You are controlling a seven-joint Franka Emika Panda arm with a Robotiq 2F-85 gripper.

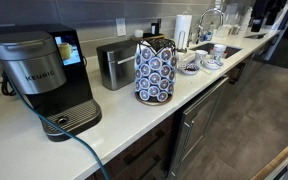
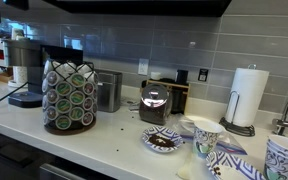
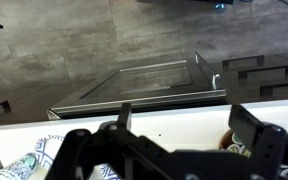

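My gripper stands open in the wrist view, its two dark fingers wide apart with the counter edge, a dark cabinet front and floor visible between them. Neither exterior view clearly shows it. A rack of coffee pods rests on the white counter; exterior view 2 also has this pod rack, at the left. Left of it in exterior view 1 is the black and silver Keurig coffee maker, screen lit. Patterned plates and a patterned cup sit farther along the counter.
A metal canister stands behind the pod rack. Exterior view 2 shows a dark appliance, a paper towel roll and a faucet. A teal cable crosses the counter's front. Open floor lies beyond its edge.
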